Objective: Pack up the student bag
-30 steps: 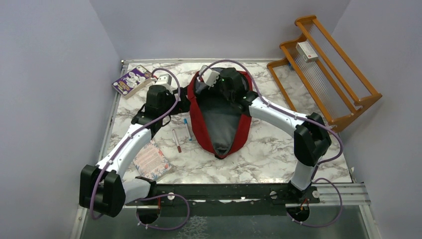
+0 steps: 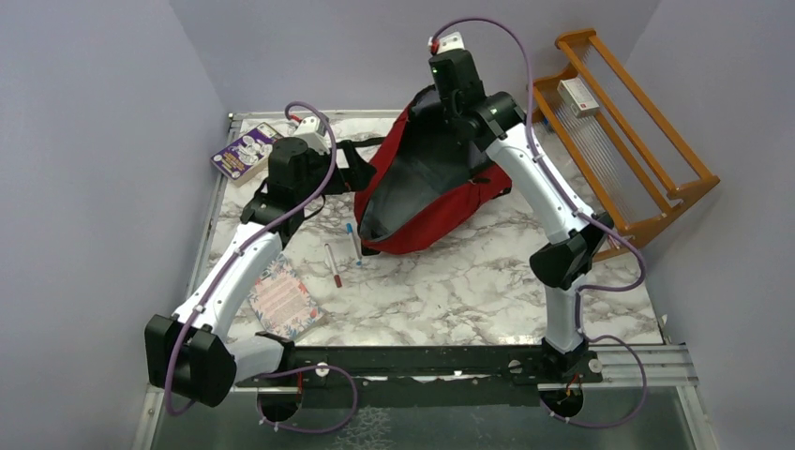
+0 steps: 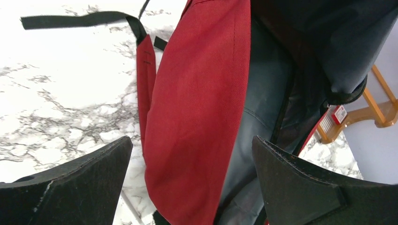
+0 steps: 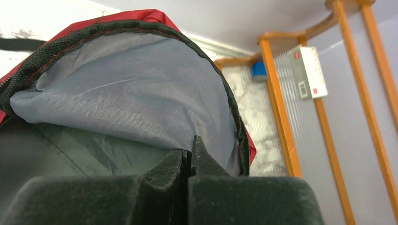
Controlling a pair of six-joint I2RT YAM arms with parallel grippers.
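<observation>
The red bag (image 2: pixel 436 215) stands open on the table, its grey lining showing. My right gripper is shut at the bag's rim, the grey lining (image 4: pixel 122 89) gathered at its fingertips; whether fabric is between them is hard to tell. My left gripper stands open at the bag's red side. A purple book (image 2: pixel 246 150) lies at the back left, a patterned notebook (image 2: pixel 284 300) at the front left, and two markers, red (image 2: pixel 333 267) and blue (image 2: pixel 353 246), beside the bag.
A wooden rack (image 2: pixel 656 159) at the right holds a small white box (image 2: pixel 577 97). The front middle and right of the marble table (image 2: pixel 487 300) are clear.
My right gripper has risen toward the back and right, and the bag has tilted with it, its front end swinging left. My left gripper has moved slightly.
</observation>
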